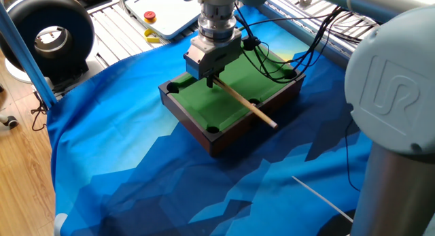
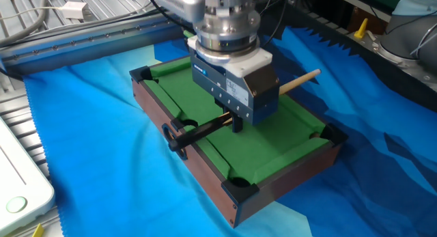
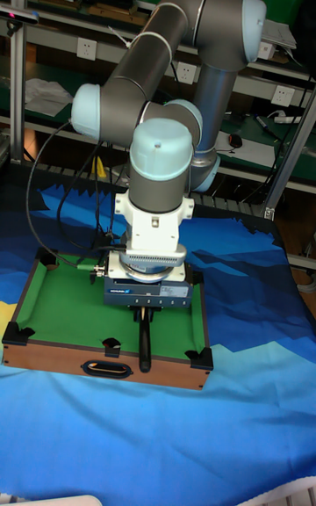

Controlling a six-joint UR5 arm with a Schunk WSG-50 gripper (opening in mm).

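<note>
A wooden cue stick (image 1: 248, 105) runs through my gripper (image 1: 212, 81), whose dark fingers are shut on it above the green felt. Its pale end reaches past one long side of the miniature pool table (image 1: 204, 136). In the second exterior view, the cue's thick black handle (image 2: 201, 132) extends over the opposite rail, with the gripper (image 2: 229, 118) around the shaft. From the front, that handle (image 3: 144, 345) points toward the camera. No balls can be made out on the visible felt (image 2: 273, 151); the gripper and wrist hide part of it.
Blue patterned cloth (image 1: 115, 161) lies under and around the pool table, with free room in front. Black cables (image 1: 316, 42) hang near the wrist. A thin white rod (image 1: 321, 198) lies on the cloth. A red button (image 1: 149, 15) stands at the back.
</note>
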